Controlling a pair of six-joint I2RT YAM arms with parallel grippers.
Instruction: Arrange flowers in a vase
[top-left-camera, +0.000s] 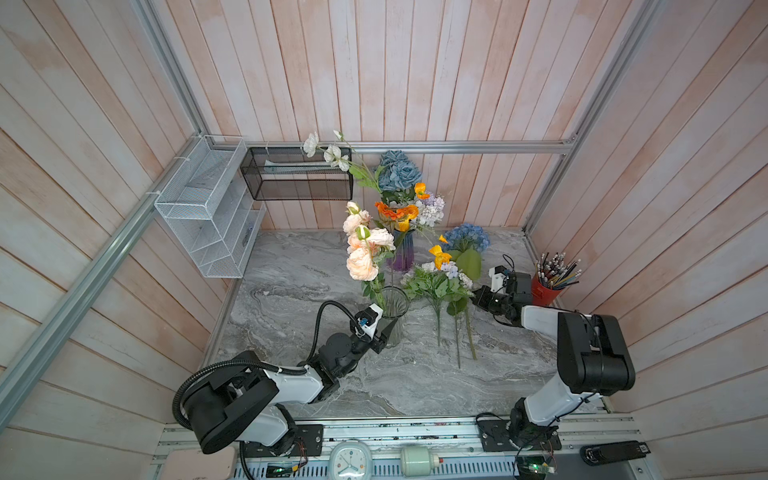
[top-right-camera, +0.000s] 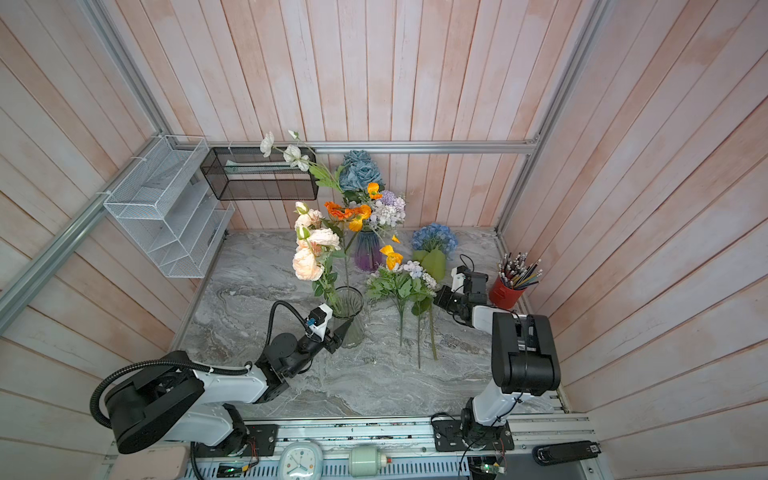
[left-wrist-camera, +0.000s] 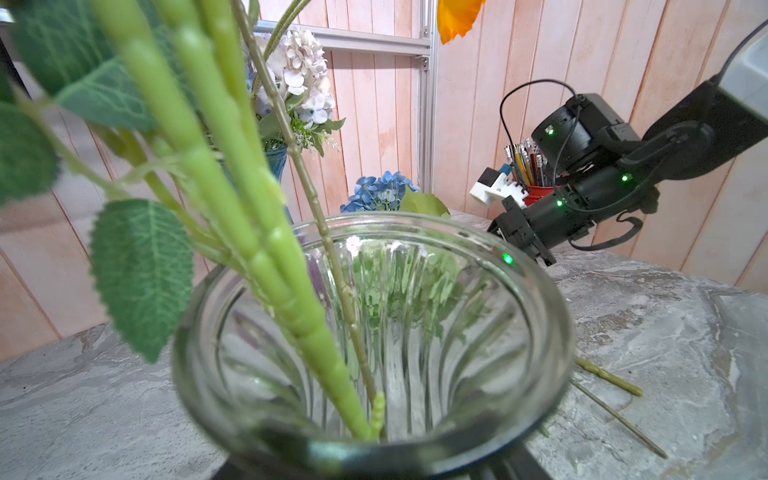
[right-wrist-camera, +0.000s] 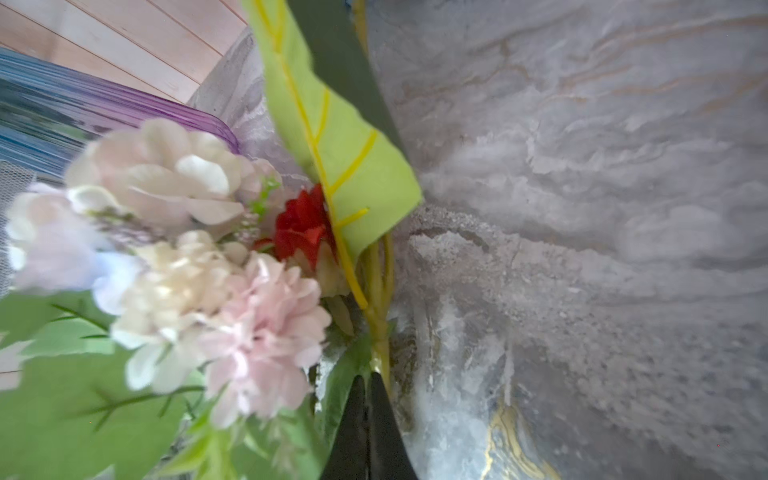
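A clear ribbed glass vase (left-wrist-camera: 552, 344) stands upright, with the green stems (left-wrist-camera: 308, 320) of the peach roses (top-left-camera: 362, 262) inside it. My left gripper (top-left-camera: 387, 333) is at its side; the fingers spread below the rim, and their contact with the glass is hidden. The blue hydrangea (top-left-camera: 468, 236) lies on the table, its big leaf (right-wrist-camera: 352, 184) and stem (right-wrist-camera: 379, 344) close up in the right wrist view. Beside that stem, my right gripper is shut with nothing between its fingers; the stem is outside them, just past the tips.
Pale mixed blossoms (right-wrist-camera: 200, 296) and a yellow flower (top-left-camera: 439, 256) lie left of the right gripper. A filled blue-purple vase (top-left-camera: 402, 252) stands behind. A red pen cup (top-left-camera: 545, 294) is close to the right arm. The front table area is bare.
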